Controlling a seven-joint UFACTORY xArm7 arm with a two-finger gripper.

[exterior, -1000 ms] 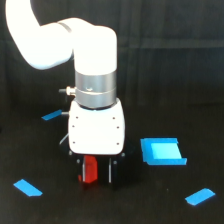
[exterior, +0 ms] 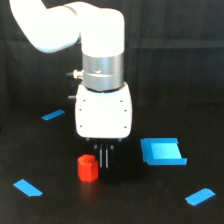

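Note:
A small red block point(exterior: 88, 168) sits on the dark table, left of centre in the camera view. My gripper point(exterior: 104, 158) hangs from the white arm just to the block's right and points downward. Its slim fingers stand close together, shut, and I see nothing between them. The block lies outside the fingers. Whether a finger touches its side is too small to tell.
To the right, blue tape point(exterior: 162, 144) frames a light blue patch point(exterior: 165, 151) on the table. Single blue tape strips lie at the front left point(exterior: 27, 188), front right point(exterior: 200, 197) and back left point(exterior: 53, 115). The table between is clear.
My gripper has risen and shifted a little to the right. Its fingers, spread around the red block before, are now close together. The block has stayed almost in place.

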